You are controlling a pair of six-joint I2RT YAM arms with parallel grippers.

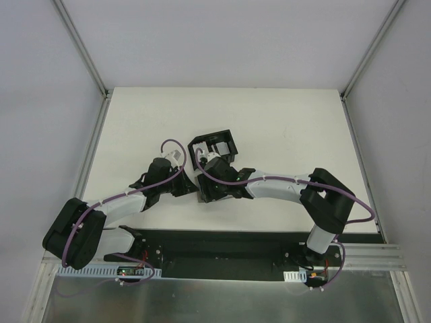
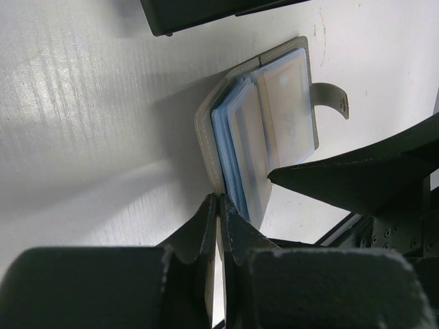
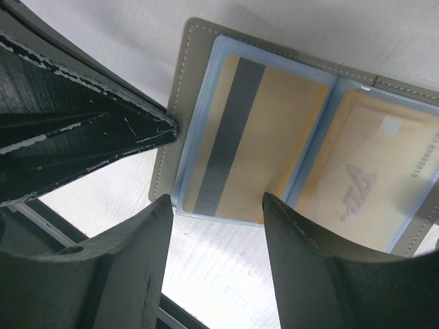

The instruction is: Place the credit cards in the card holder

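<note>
The card holder point(image 2: 210, 130) lies open on the white table with cards in clear sleeves point(image 2: 285, 103). My left gripper is shut at the holder's near edge; whether that edge is between its fingertips is unclear. In the right wrist view, a card with a dark stripe point(image 3: 241, 137) fills one sleeve and a pale card point(image 3: 370, 164) the other. My right gripper is open over the lower edge of the striped card, nothing visibly held. In the top view both arms largely hide the holder.
A black tray point(image 1: 223, 134) with pale contents stands just behind the holder. The rear and right of the white table point(image 1: 283, 121) are clear.
</note>
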